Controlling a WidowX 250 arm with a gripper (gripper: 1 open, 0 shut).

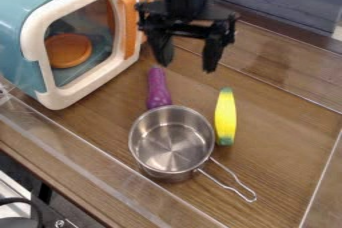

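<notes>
My black gripper (pixel 186 44) hangs high over the wooden counter, open, with nothing visible between its fingers. Below it a purple eggplant (pixel 158 88) lies upright in view behind a steel pot (pixel 171 142) with a wire handle. A yellow banana (pixel 226 117) lies to the right of the pot.
A toy microwave (pixel 56 84) with an orange plate (pixel 70 49) inside stands at the upper left. The counter (pixel 287 137) is clear on the right, up to a grey back wall (pixel 287 2).
</notes>
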